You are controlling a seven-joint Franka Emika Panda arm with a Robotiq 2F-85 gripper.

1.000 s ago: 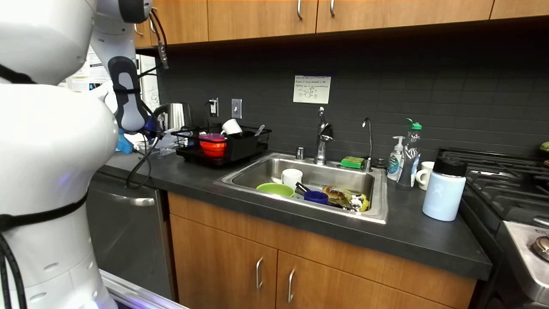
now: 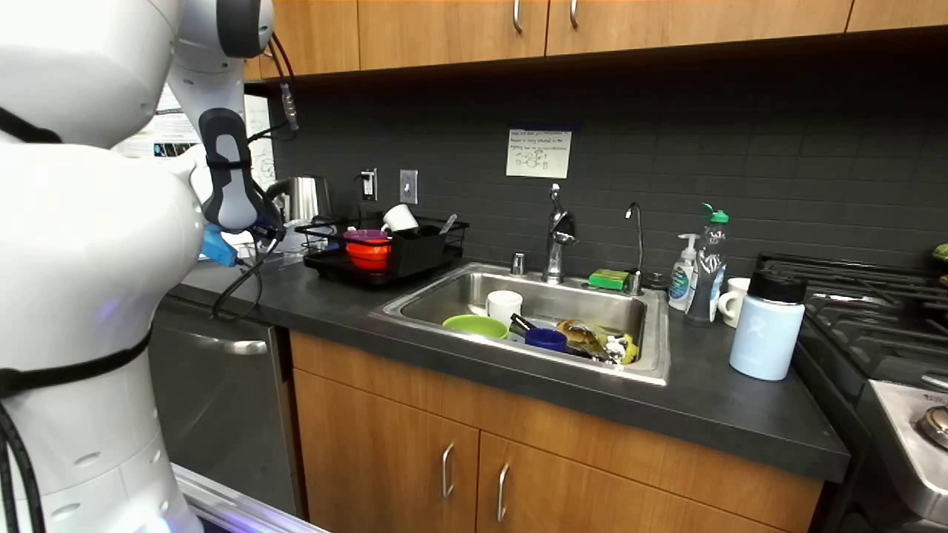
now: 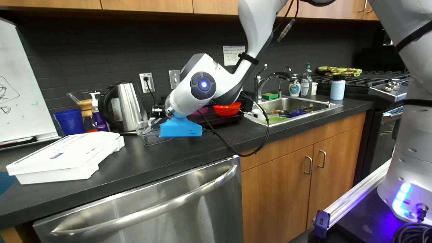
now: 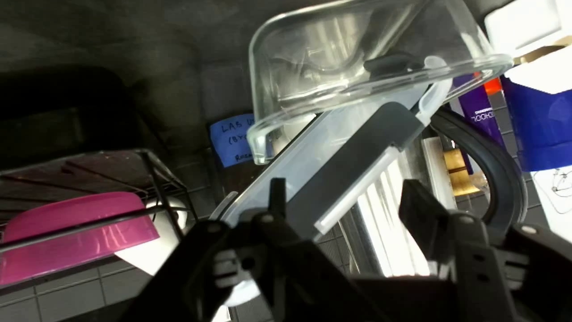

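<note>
In the wrist view my gripper has its black fingers part open. Between and beyond them runs a long translucent piece with a dark grey band point(image 4: 356, 166) and a white edge; it looks like a lid or utensil. No firm contact with the fingers shows. A clear container point(image 4: 343, 64) appears just past it. From the side, the clear container point(image 3: 156, 135) sits on the counter, close to the gripper point(image 3: 157, 117). The fingertips are small and partly hidden there.
A steel kettle point(image 3: 129, 105) stands behind the gripper, and a black dish rack point(image 2: 418, 253) with bowls is to its right. White boxes point(image 3: 69, 156) lie on the left counter. The sink point(image 2: 653, 329) holds several dishes. The front counter strip is clear.
In exterior view 1 the arm's lower end has shifted slightly right and a little down. The hanging cable has swung right. The sink and rack items look unchanged.
</note>
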